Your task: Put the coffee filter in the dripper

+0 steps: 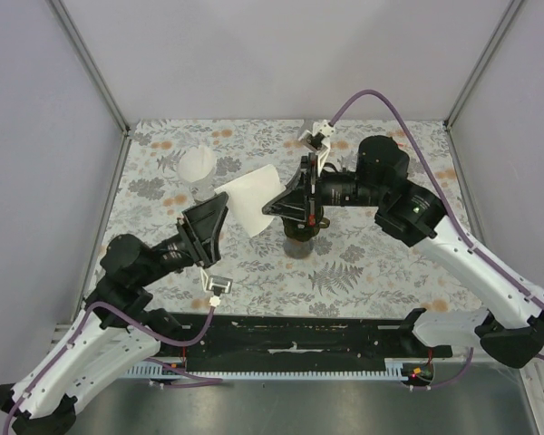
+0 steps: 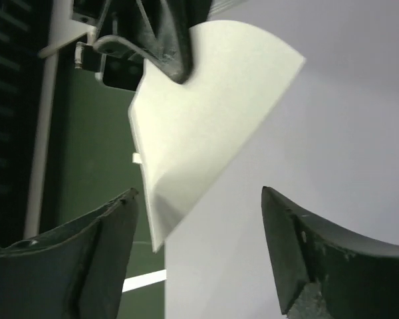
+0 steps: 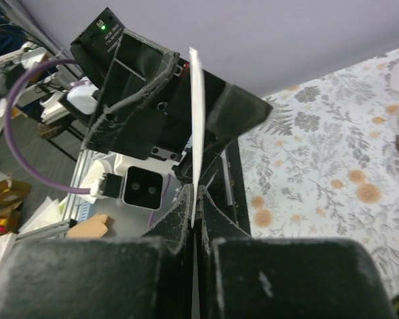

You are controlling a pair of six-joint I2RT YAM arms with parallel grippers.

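Note:
A white paper filter (image 1: 249, 199) hangs in the air between my two grippers; in the right wrist view it is edge-on (image 3: 197, 113). My right gripper (image 1: 286, 204) is shut on its edge. My left gripper is open, its fingers spread below the filter in the left wrist view, its tips beside the filter's lower left in the top view. Below the right gripper stands a dark dripper (image 1: 304, 234) on a clear vessel, partly hidden by the arm.
A white cup-like item (image 1: 196, 165) on a clear stand is at the back left of the patterned table. Walls bound the table at the back and sides. The front middle of the table is clear.

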